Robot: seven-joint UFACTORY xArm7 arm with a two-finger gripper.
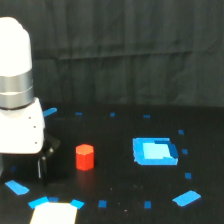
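A red block (85,157) with a hexagonal outline stands on the black table, left of centre. To its left hangs my gripper (43,168), its white hand filling the left edge of the view. The dark fingers blend into the black table, so whether they are open or shut does not show. A narrow dark gap separates the gripper from the red block. On the right, a blue square (139,147) with a pale, ragged centre lies apart from the block.
A pale square (53,213) edged with blue is cut off by the bottom of the view. Small blue marks dot the table, with larger strips at the lower left and a blue strip (187,198) at the lower right. Bare table separates the red block from the blue square.
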